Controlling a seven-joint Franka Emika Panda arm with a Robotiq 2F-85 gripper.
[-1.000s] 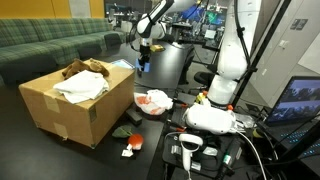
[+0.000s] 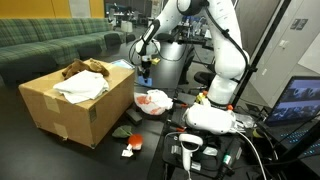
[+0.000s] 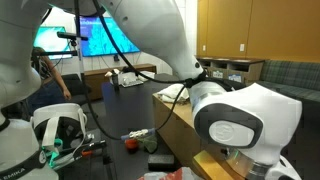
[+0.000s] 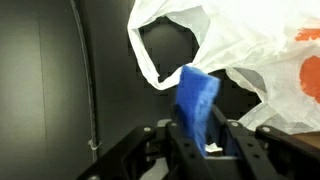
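Below my gripper in the wrist view is a small blue item [image 4: 198, 95], blurred, lying along the gap between the dark fingers. A space shows between the fingers, but whether they grip the item cannot be told. A thin white plastic bag [image 4: 178, 75] with orange-red print lies underneath, its handle loops spread on the dark table. In exterior view 1 the gripper hangs above and behind that bag [image 2: 153, 101]. The gripper is outside exterior view 2, where only the bag's edge [image 3: 178, 174] shows.
A large cardboard box [image 2: 72, 113] stands left of the bag, with brown and white cloths on it. Small red and dark items, including a red one [image 2: 135, 142], lie in front of the bag. A cable [image 4: 84, 70] runs along the table at left in the wrist view.
Over the last second the arm has shifted and tilted at the back of exterior view 1. The blue item stays near the gripper; the bag and box look unmoved.
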